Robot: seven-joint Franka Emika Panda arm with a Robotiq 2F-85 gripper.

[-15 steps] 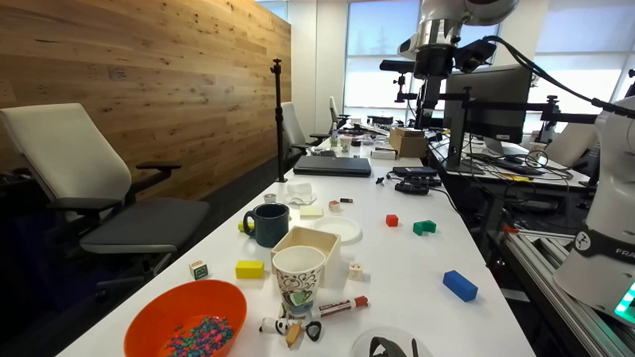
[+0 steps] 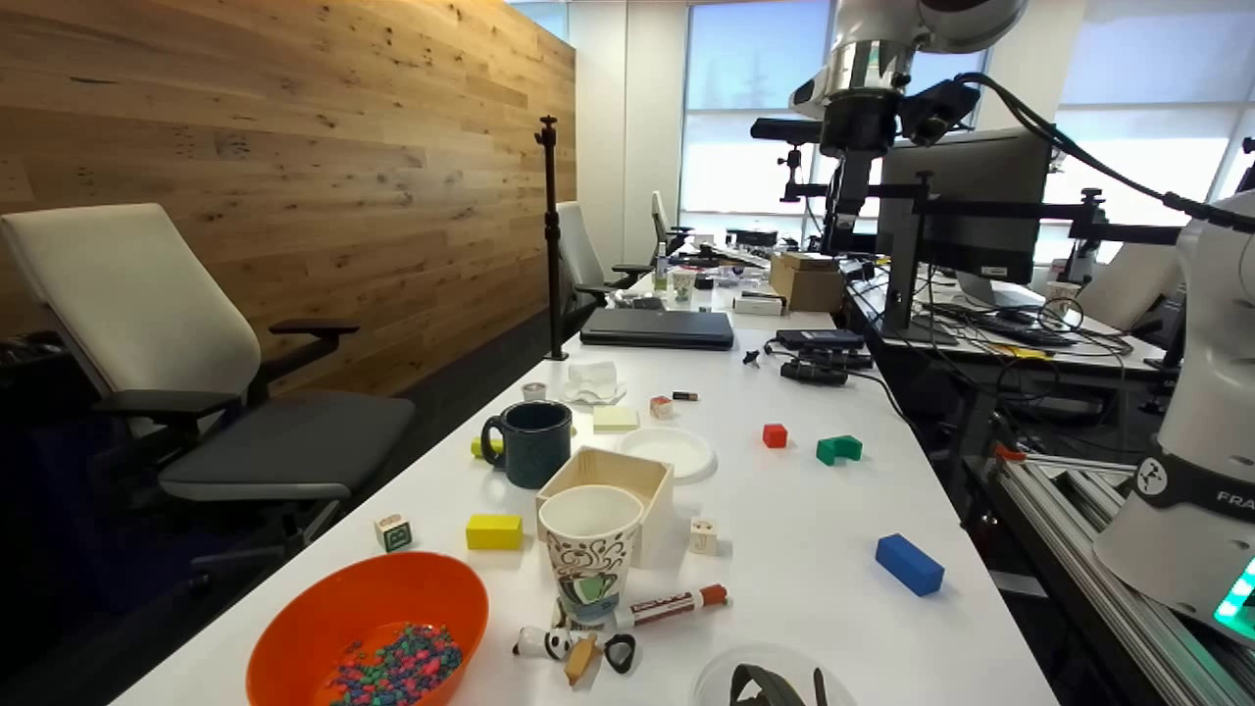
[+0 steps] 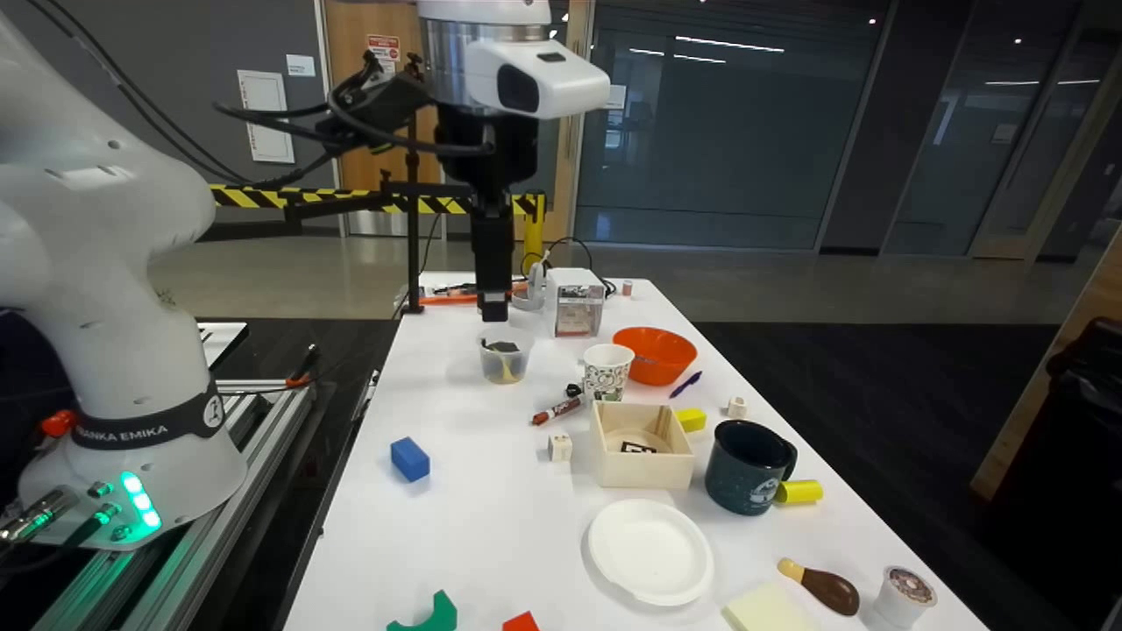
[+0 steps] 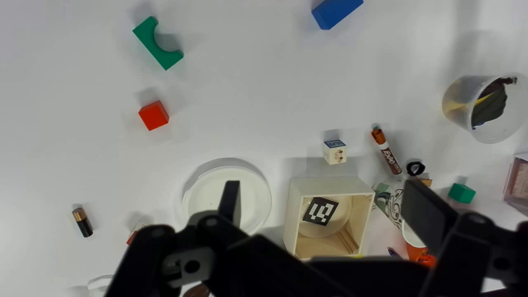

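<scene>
High over the table my gripper stands open, its two fingers wide apart with nothing held between them. In the second exterior view the gripper point(image 3: 492, 307) points straight down, well clear of the tabletop. Below the fingers, in the wrist view, lies an open wooden box point(image 4: 329, 184) with a black-and-white marker inside. A white plate point(image 4: 247, 198) is partly covered by one finger. Loose on the table are a red cube point(image 4: 154, 116), a green arch block point(image 4: 154, 45), a blue block point(image 4: 336, 10), a lettered cube point(image 4: 335, 152) and a brown marker pen point(image 4: 388, 153).
A dark mug point(image 3: 744, 468) and a yellow block point(image 2: 494, 531) sit near the box. The patterned paper cup point(image 2: 588, 541), an orange bowl point(image 2: 465, 594) of small pieces and a clear tub point(image 3: 505, 363) cluster at one end. Bare tabletop surrounds the blue block.
</scene>
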